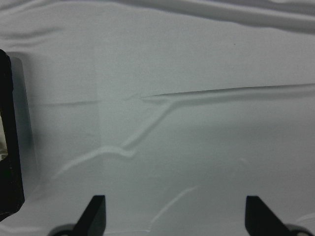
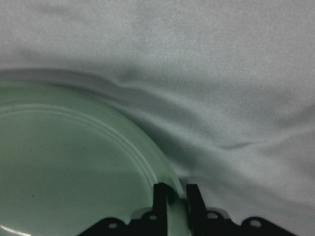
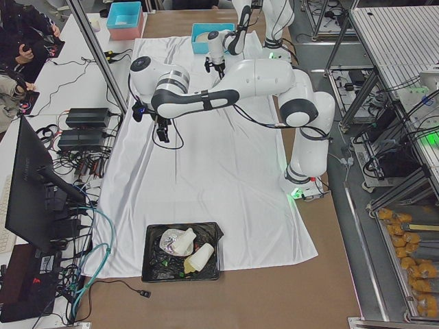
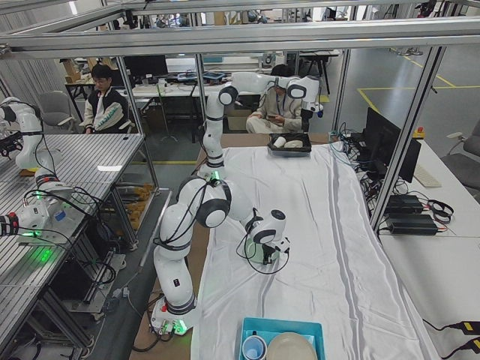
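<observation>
In the right wrist view a pale green plate (image 2: 74, 162) lies on the white cloth, and my right gripper straddles its rim with fingertips close together; in the camera right view that gripper (image 4: 267, 255) is low over the cloth, the plate partly hidden by the arm. My left gripper hangs open above bare cloth, nothing between its fingers, with the edge of a black tray (image 1: 10, 191) at the left of its view.
The black tray (image 3: 158, 267) holds cups and waste at one end of the cloth. A blue bin (image 4: 315, 337) with a mug and beige plate is at the other end. The cloth between is mostly clear.
</observation>
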